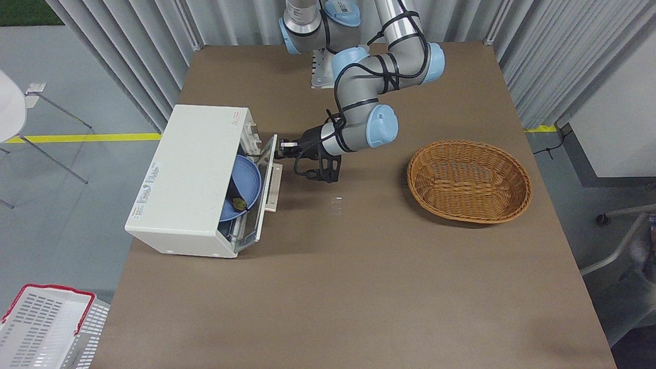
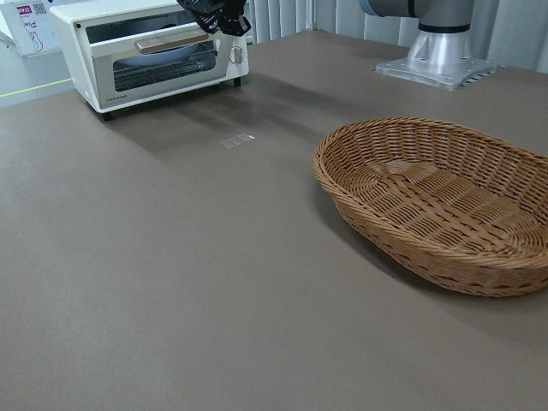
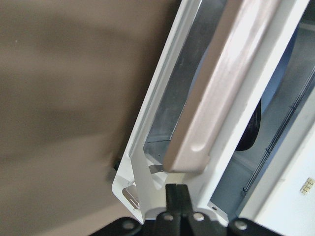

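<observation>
A white toaster oven (image 1: 175, 175) sits on the left of the table, its glass door (image 1: 263, 197) partly open with a light handle bar (image 3: 216, 88) on it. Inside lies a blue plate (image 1: 246, 184) bearing a dark eggplant-like item (image 1: 237, 197). My gripper is at the door's end beside the handle, seen in the front view at the door's outer side. Its black fingers appear together, with nothing visible between them.
A wicker basket (image 1: 468, 181) stands on the right of the table (image 1: 356, 289). The front half of the table is clear. My arm's base (image 2: 437, 60) is at the back.
</observation>
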